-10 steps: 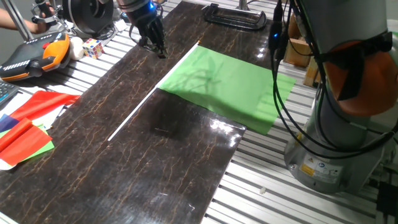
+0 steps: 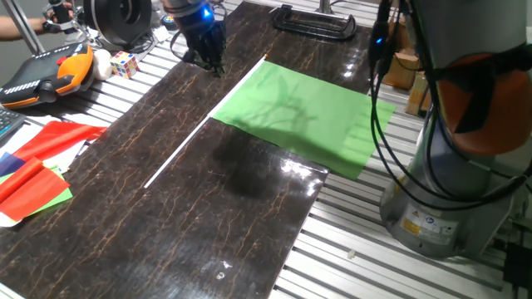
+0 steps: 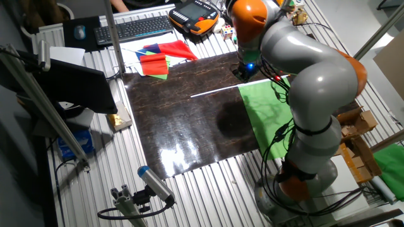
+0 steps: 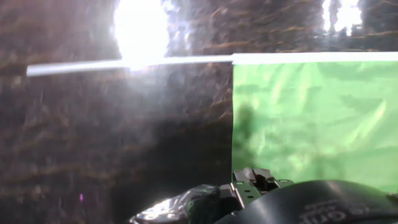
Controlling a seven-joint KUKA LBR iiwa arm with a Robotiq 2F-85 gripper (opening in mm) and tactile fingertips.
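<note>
A green flag (image 2: 307, 116) lies spread on the dark marbled table, its far-right part reaching past the table edge. Along one side runs its thin white pole (image 2: 177, 154), whose bare end extends over the table. My gripper (image 2: 218, 71) hangs above the table near the flag end of the pole, apart from both. Seen from the other side, the gripper (image 3: 242, 75) is a small dark shape below the orange wrist. In the wrist view, the pole (image 4: 186, 60) crosses the top and the flag (image 4: 317, 118) fills the right; how the fingers stand is unclear.
Red and green flags (image 2: 33, 187) lie folded at the left. An orange-black teach pendant (image 2: 50, 75) and a puzzle cube (image 2: 125, 65) rest beyond the table edge. A black tray-like frame (image 2: 314, 23) sits at the back. The table's front (image 2: 166, 241) is clear.
The arm and its hanging cables have shifted slightly, and my gripper has tipped a little. A broader shadow now falls on the table beside the flag. Flag and pole have not moved.
</note>
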